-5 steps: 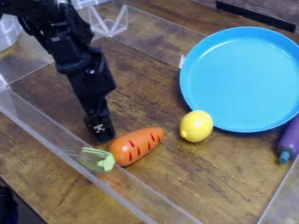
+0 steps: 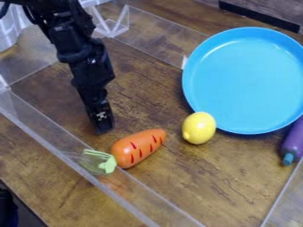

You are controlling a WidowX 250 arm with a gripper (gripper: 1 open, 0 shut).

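The black robot gripper (image 2: 99, 119) reaches down from the upper left to the wooden table, just above and left of an orange toy carrot (image 2: 140, 147) with green top. Its fingertips are dark and small, and their spacing is hard to make out; I see nothing held in them. A yellow lemon (image 2: 199, 128) lies to the right of the carrot. A blue plate (image 2: 243, 80) fills the upper right.
A purple object (image 2: 296, 142) lies at the right edge below the plate. Clear plastic walls border the work area, and a white rack (image 2: 10, 27) is at the top left.
The gripper has shifted slightly away from the carrot. The carrot, lemon and plate look unmoved.
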